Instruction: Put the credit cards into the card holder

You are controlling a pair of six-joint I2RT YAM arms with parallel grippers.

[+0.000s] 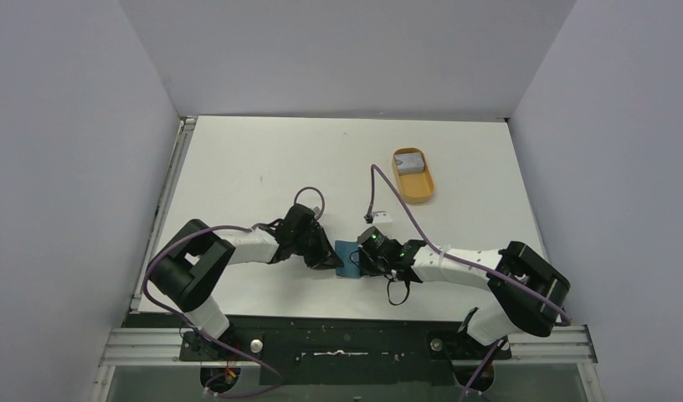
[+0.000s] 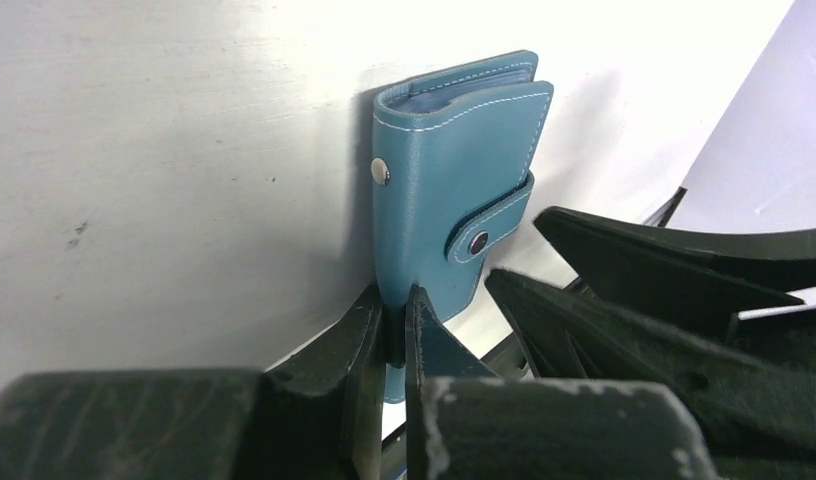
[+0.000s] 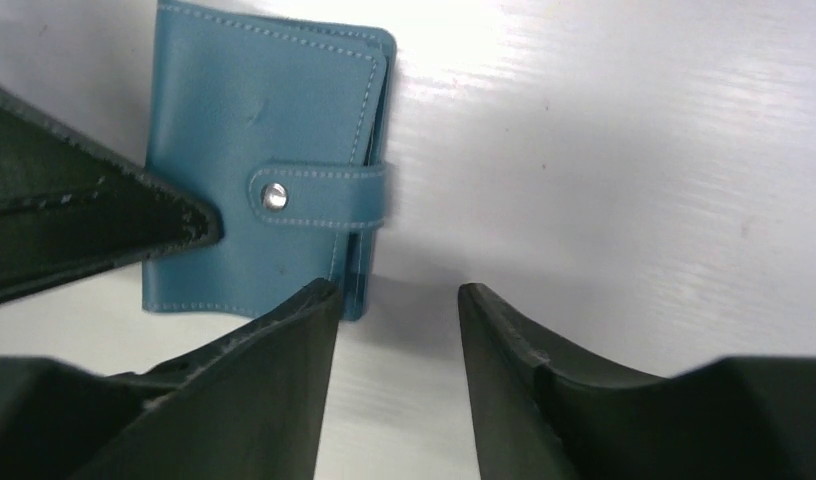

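The blue card holder (image 1: 345, 260) lies on the table between both grippers, its strap snapped over the front, as the left wrist view (image 2: 449, 170) and right wrist view (image 3: 254, 100) show. My left gripper is shut on the holder along one edge. My right gripper stands part open beside the strap side, its fingertips near the holder's edge, with nothing seen between them. A grey stack (image 1: 410, 163), possibly the cards, lies in an orange tray (image 1: 418, 193) at the back right; single cards cannot be told apart.
The white table (image 1: 254, 159) is clear at the back left and along the front. Grey walls (image 1: 598, 184) border it at the sides and back. The two arms are very close together at the centre front.
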